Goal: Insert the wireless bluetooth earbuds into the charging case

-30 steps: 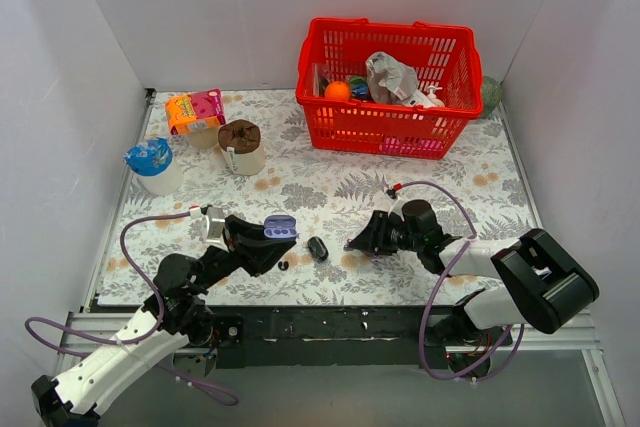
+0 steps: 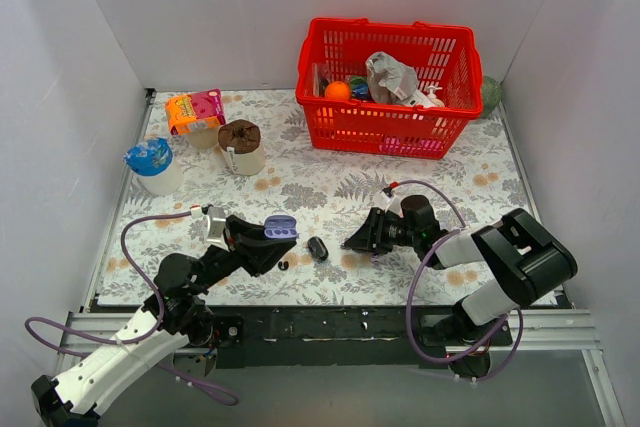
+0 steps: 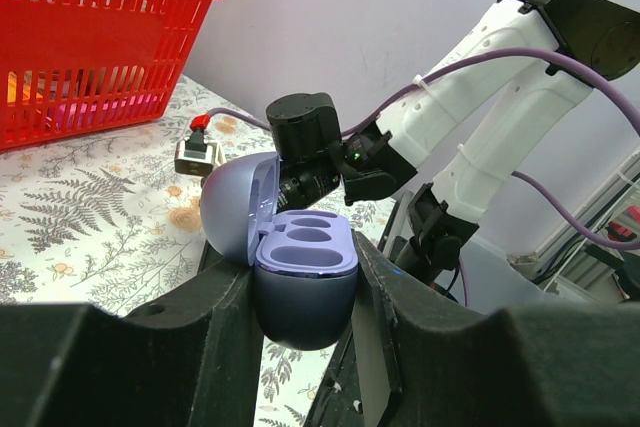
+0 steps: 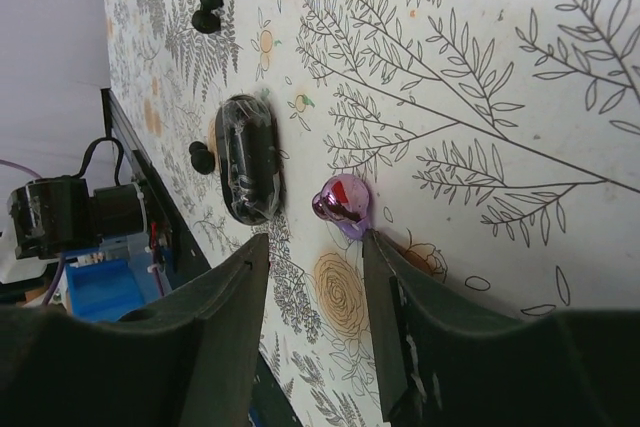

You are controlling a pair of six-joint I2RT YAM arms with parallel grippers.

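Observation:
My left gripper is shut on the lavender charging case [image 3: 310,247], which is held up with its lid raised and its slots empty. In the top view that case [image 2: 280,227] hangs above the front left of the table. A shiny purple earbud [image 4: 345,199] lies on the tablecloth in the right wrist view, just beyond the fingertips. My right gripper is open and low over the cloth, with nothing clasped between its fingers. Whether a finger touches the earbud, I cannot tell.
A black case [image 4: 250,159] lies near the earbud, with small black earbuds [image 4: 206,9] around it. At the back stands a red basket [image 2: 390,132]. Two tubs and a snack packet [image 2: 195,111] occupy the back left. Clear cloth lies between basket and grippers.
The right arm has shifted slightly to the left, its gripper now covering more of the earbud's spot in the top view. The left arm and the case have stayed still.

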